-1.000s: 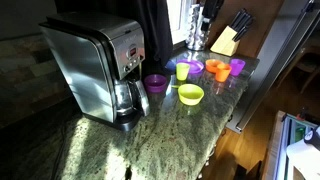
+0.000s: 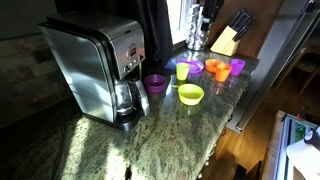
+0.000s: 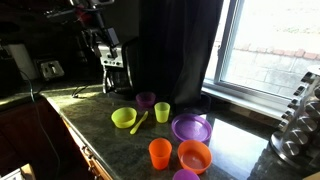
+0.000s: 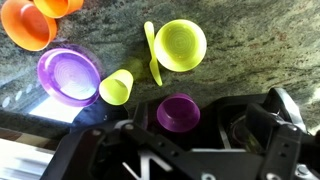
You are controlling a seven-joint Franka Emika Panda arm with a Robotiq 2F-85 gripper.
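In the wrist view my gripper stands open at the bottom, nothing held between its fingers. A purple bowl [image 4: 178, 113] shows beyond the gap, down on the counter. Farther up lie a yellow-green bowl [image 4: 180, 45] and, beside it, a yellow spoon [image 4: 152, 52]. To the left are a yellow cup [image 4: 116, 88], a purple plate [image 4: 68, 77], an orange bowl [image 4: 27, 24] and part of an orange cup [image 4: 60, 5]. A purple cup [image 3: 186, 175] is cut off at the bottom of exterior view 2.
A silver coffee maker [image 2: 95, 70] stands close to the purple bowl, near the wall. The knife block [image 2: 229, 40] is at the far end, and a metal rack [image 3: 295, 130] stands by the window. The counter's near stretch [image 2: 110, 155] is clear.
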